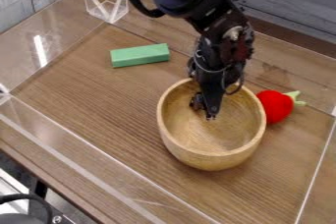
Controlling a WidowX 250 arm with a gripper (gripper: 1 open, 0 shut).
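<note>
A wooden bowl (210, 140) sits on the table in the right middle of the camera view. My black gripper (210, 98) reaches down from the top to the bowl's back rim, its fingertips just inside. It looks shut, apparently on the rim, though the dark fingers make the contact hard to see. A red vegetable (276, 105) with a green stem lies just right of the bowl.
A green block (140, 55) lies at the back left. A clear plastic item (108, 4) is at the upper left. The table's left and front areas are mostly clear.
</note>
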